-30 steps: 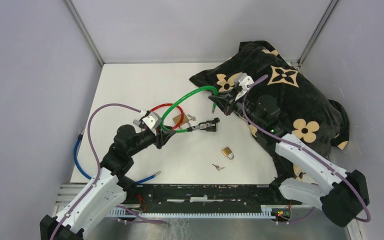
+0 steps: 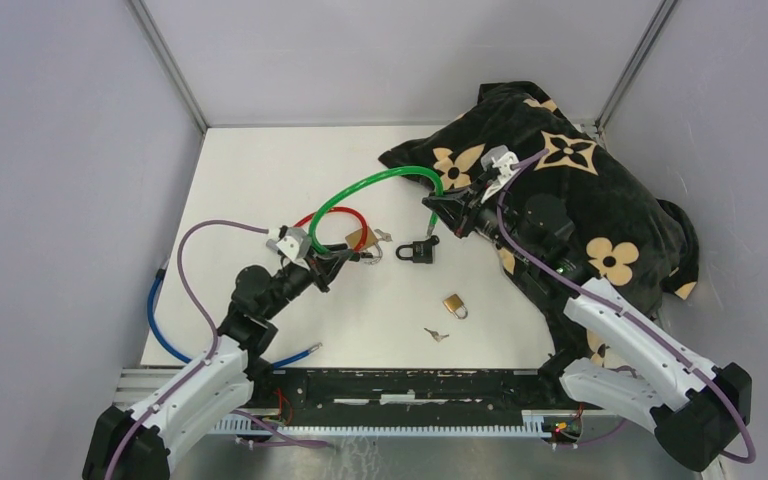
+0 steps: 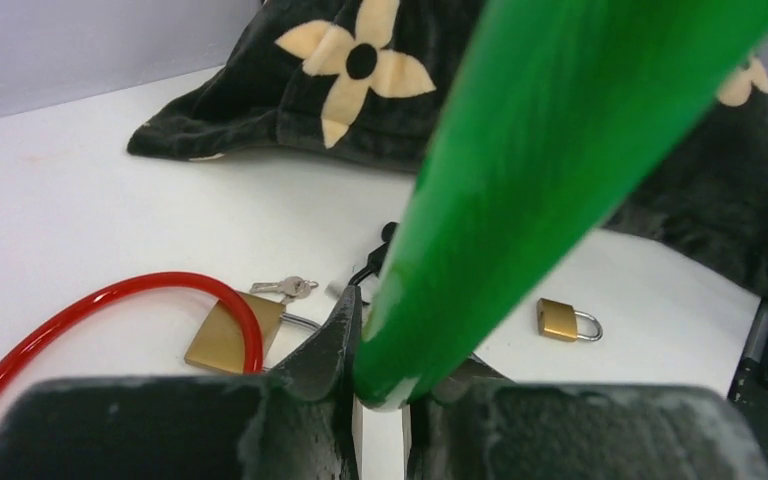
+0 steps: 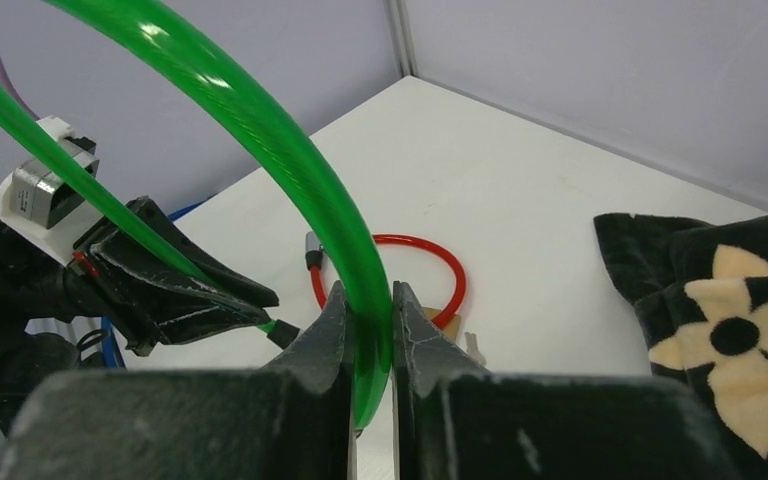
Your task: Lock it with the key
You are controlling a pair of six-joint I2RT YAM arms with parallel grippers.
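A green cable lock (image 2: pixel 378 176) arches above the table between both arms, its tube bent into a loop. Toward one end, my left gripper (image 2: pixel 345 256) is shut on the tube; a dark end piece (image 4: pixel 282 333) sticks out past its fingers (image 4: pixel 222 300). Near the other end, my right gripper (image 2: pixel 434 203) is shut on the tube too, with a metal tip (image 2: pixel 432 230) hanging below. The two ends are apart. Small keys (image 2: pixel 436 335) lie toward the front, and another key (image 3: pixel 283 289) rests by the large brass padlock (image 3: pixel 218 335). Inside the grips, the tube's contact is partly hidden.
A black padlock (image 2: pixel 417 251) lies near the hanging tip. Farther forward is a small brass padlock (image 2: pixel 455 305). The red cable (image 2: pixel 358 214) and blue cable (image 2: pixel 165 340) lie left; a dark patterned cloth (image 2: pixel 610 210) fills the right. The back left table is bare.
My left gripper has drawn back leftward with its end of the green tube, away from the black padlock. The right gripper shifted slightly right; its tip hangs lower toward that padlock.
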